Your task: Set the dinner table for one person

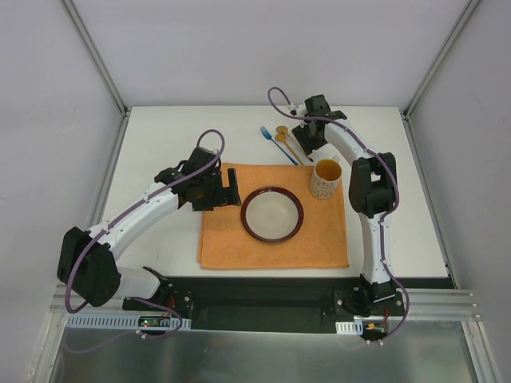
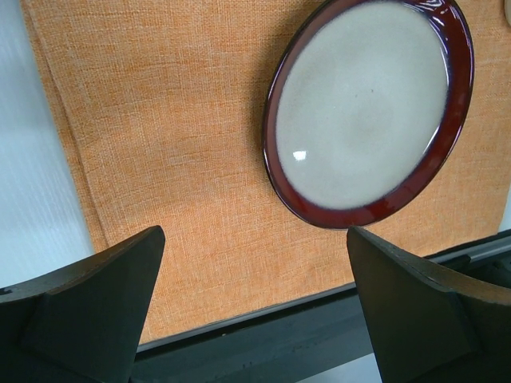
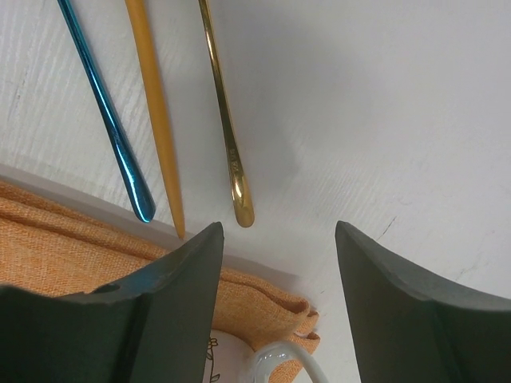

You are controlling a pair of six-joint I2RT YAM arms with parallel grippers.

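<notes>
On an orange placemat (image 1: 223, 247) rests a plate (image 1: 272, 215) with a dark red rim. A patterned mug (image 1: 323, 182) stands to its right, near the mat's upper right corner. Behind the mat lie a blue fork (image 1: 278, 144), a wooden spoon (image 1: 285, 146) and a thin gold utensil (image 3: 223, 104) whose far end is out of the right wrist view. My right gripper is open near that gold handle's near end, nothing between its fingers. Left of the plate, my left gripper hangs open and empty above the mat.
White table surface (image 1: 160, 136) is clear at the left and back. A dark rail (image 1: 263, 289) runs along the front edge. In the right wrist view the mug's handle (image 3: 291, 351) shows close below the right fingers.
</notes>
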